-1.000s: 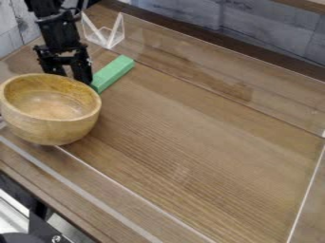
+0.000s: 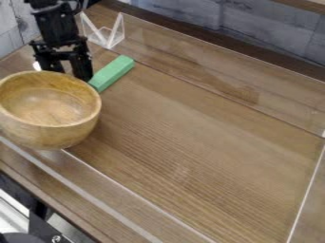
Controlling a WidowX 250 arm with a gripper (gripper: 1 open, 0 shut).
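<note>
My dark gripper (image 2: 64, 59) hangs at the upper left, behind a large wooden bowl (image 2: 51, 114), its fingers pointing down beside a green block (image 2: 112, 71) that lies to its right on the table. Whatever is between or just under the fingers is hard to make out; the bowl's rim hides part of that area.
A white wire-like object (image 2: 105, 30) stands behind the green block. The wooden table (image 2: 210, 142) is clear across the middle and right, with a grey surface (image 2: 273, 28) beyond its back edge.
My gripper has risen slightly and shifted a little. The bowl sits slightly further left; the green block looks almost unchanged.
</note>
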